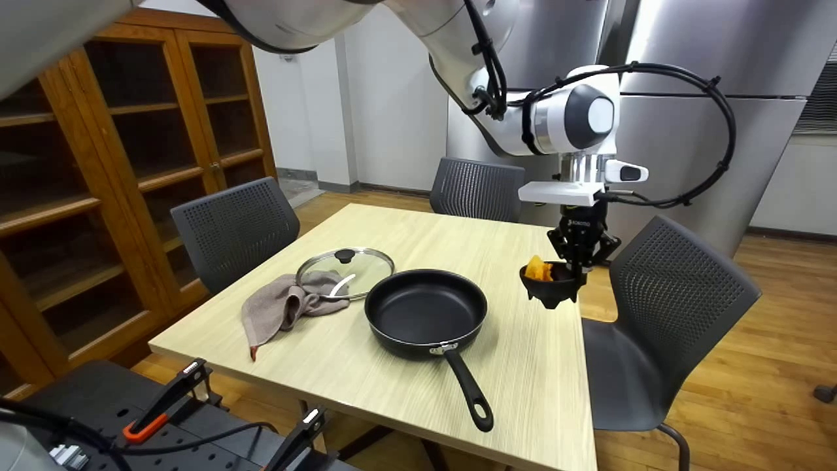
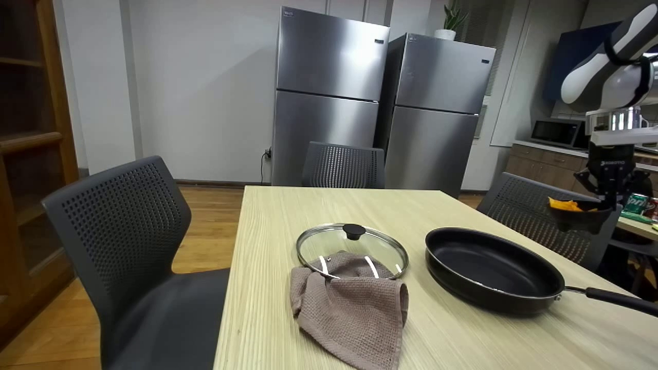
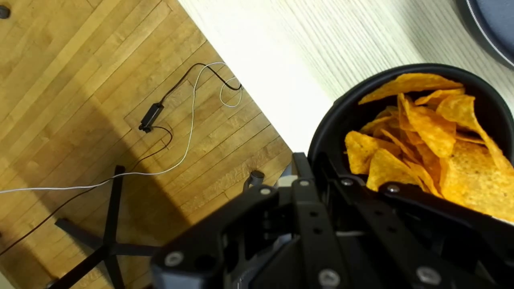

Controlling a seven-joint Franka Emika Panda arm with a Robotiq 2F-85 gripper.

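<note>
A small black footed bowl (image 1: 554,294) of orange chips (image 3: 424,139) hangs at the table's right edge in exterior view 1. My gripper is shut on the bowl's rim, one finger inside the wall and one outside in the wrist view. Exterior view 2 has the bowl (image 2: 577,219) at the far right, beyond the pan. Chips fill much of the bowl and hide its bottom. The bowl looks close to level; its feet are clear of the table.
An empty black frying pan (image 1: 426,310) sits mid-table, its handle (image 1: 468,390) pointing to the near edge. Left of it, a glass lid (image 1: 345,272) leans over a brown cloth (image 1: 276,306). A chair (image 1: 675,314) stands close on the right. The table's far part is clear.
</note>
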